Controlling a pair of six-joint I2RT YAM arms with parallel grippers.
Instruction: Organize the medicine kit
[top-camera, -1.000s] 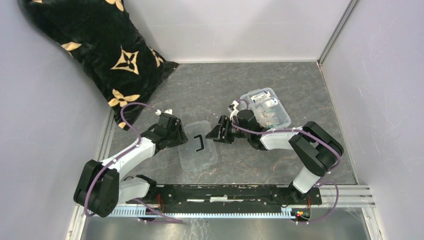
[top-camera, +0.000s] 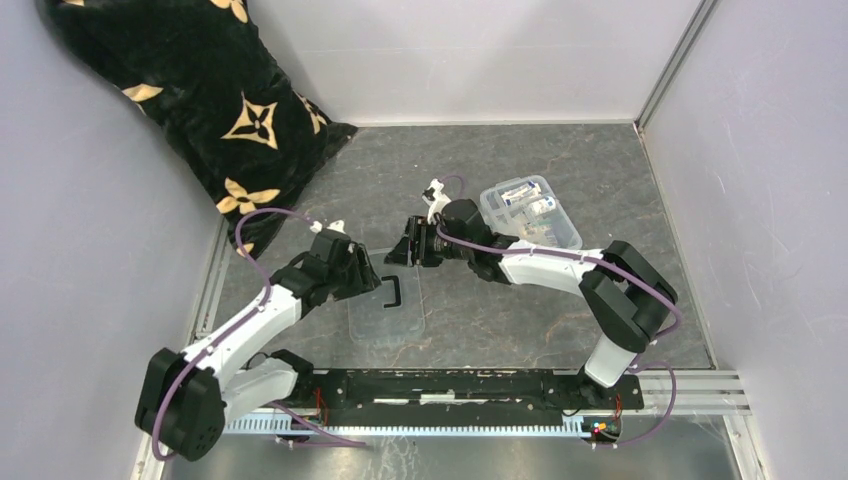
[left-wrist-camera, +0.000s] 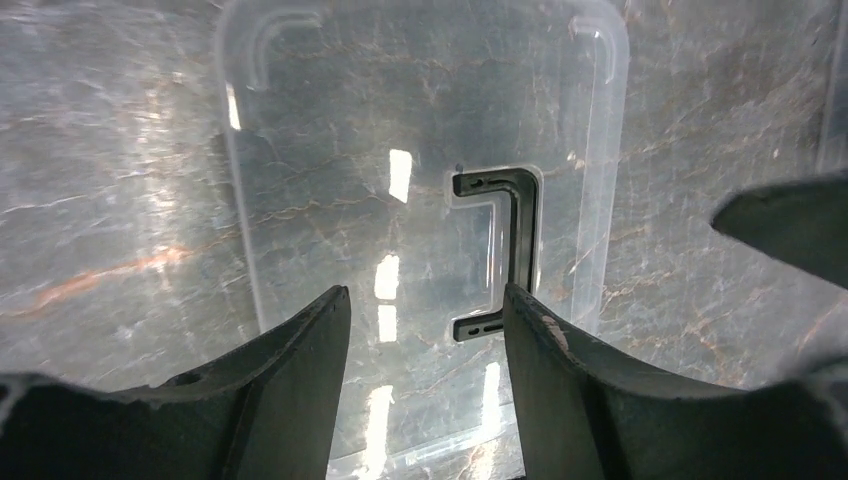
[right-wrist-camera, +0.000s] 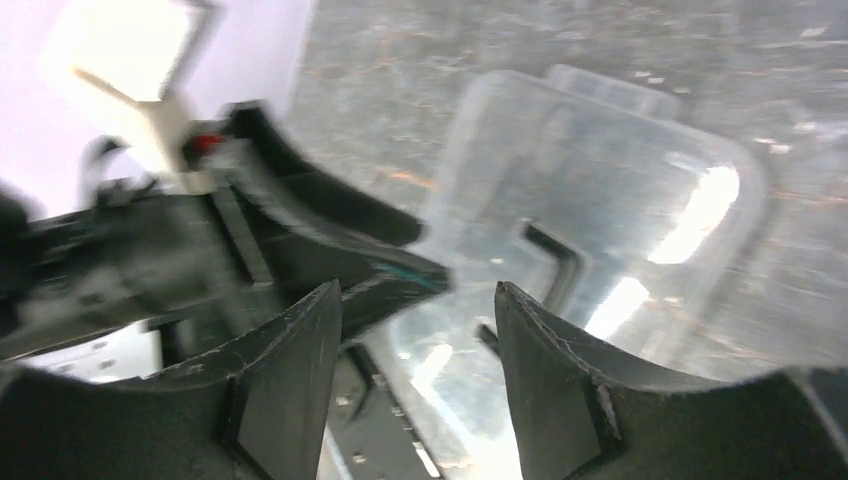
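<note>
A clear plastic lid (top-camera: 385, 320) with a black handle (left-wrist-camera: 524, 225) lies on the grey table at front centre. My left gripper (top-camera: 365, 285) is over its left side; in the left wrist view its fingers stand apart above the lid, and whether anything is between them is unclear. My right gripper (top-camera: 405, 255) hangs over the lid's back right corner, fingers apart, with nothing seen held in the blurred right wrist view. Behind the right arm, a clear box (top-camera: 560, 215) holds white packets and other small medicine items, too small to identify.
A black patterned cushion (top-camera: 220, 130) leans in the back left corner. Walls close in the sides and back. The back centre and front right of the table are clear.
The right gripper has moved left and back, up over the lid. The lid has shifted slightly left and straightened. The left arm has moved slightly.
</note>
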